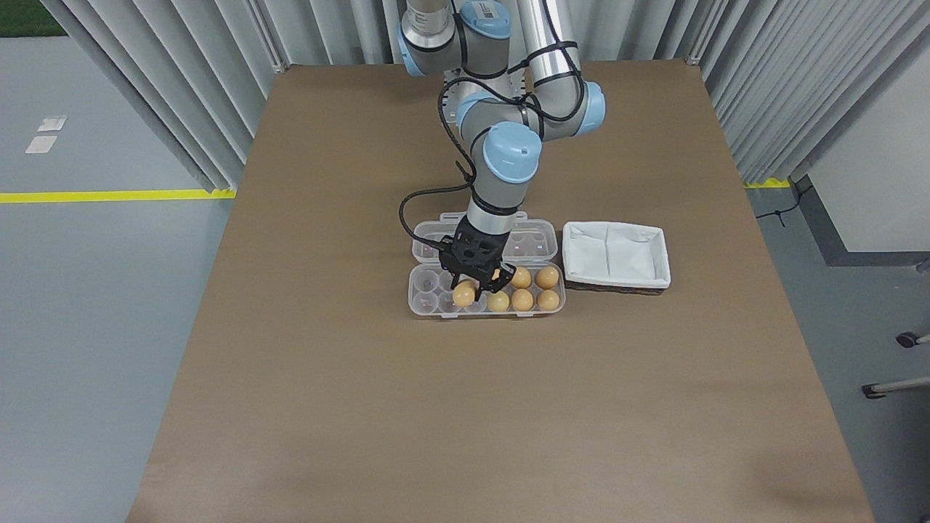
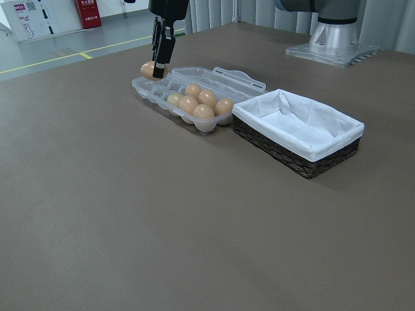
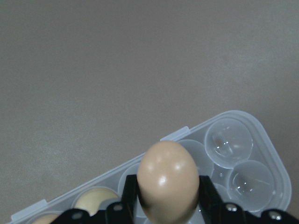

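Observation:
My black gripper (image 2: 158,69) is shut on a brown egg (image 3: 167,182), held over the empty left cups of a clear plastic egg carton (image 3: 246,186); in the front view this egg (image 1: 463,295) hangs just below the gripper. The carton's right part holds several eggs (image 1: 546,299), also visible in the left view (image 2: 203,112). Its lid (image 2: 220,79) lies open behind the cups.
A dark wicker basket with a white liner (image 1: 615,251) stands right beside the carton and looks empty. The brown tabletop (image 1: 488,410) is clear in front and to the left.

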